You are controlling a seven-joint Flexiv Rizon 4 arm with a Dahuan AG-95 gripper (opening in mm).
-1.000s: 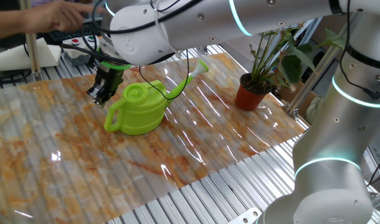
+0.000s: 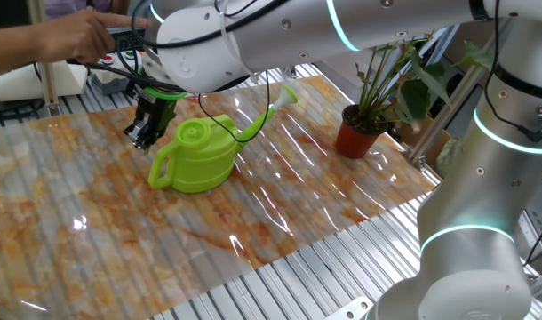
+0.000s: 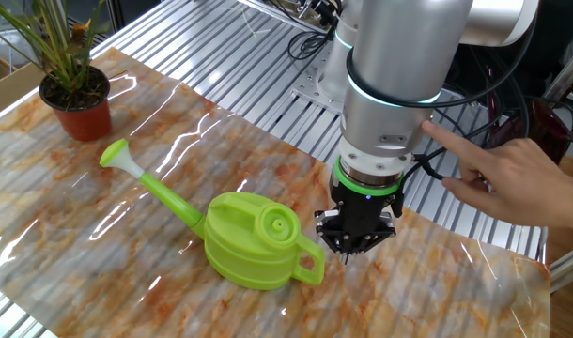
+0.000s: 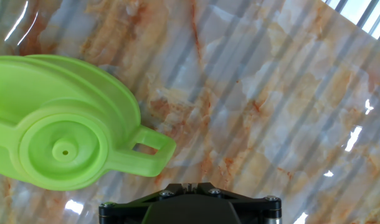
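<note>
A lime-green watering can (image 2: pixel 196 160) stands upright on the marbled sheet, its spout toward the potted plant and its handle on the opposite side. My gripper (image 3: pixel 347 257) points down close to the handle end, apart from the can and above the sheet. In the wrist view the fingertips of the gripper meet at the bottom edge, with nothing showing between them. There the can's handle (image 4: pixel 149 152) lies just up and left of them; the can's spout is out of that frame.
A plant in a reddish-brown pot (image 2: pixel 355 133) stands beyond the spout. A person's hand (image 3: pixel 503 178) touches or nearly touches the arm above the gripper. A thin black cable (image 2: pixel 244 140) hangs across the can in exterior view 1. The marbled sheet (image 2: pixel 84 240) is clear on the handle side.
The person's hand has shifted slightly toward my arm and its fingers have changed pose. My arm, gripper and the watering can look unmoved.
</note>
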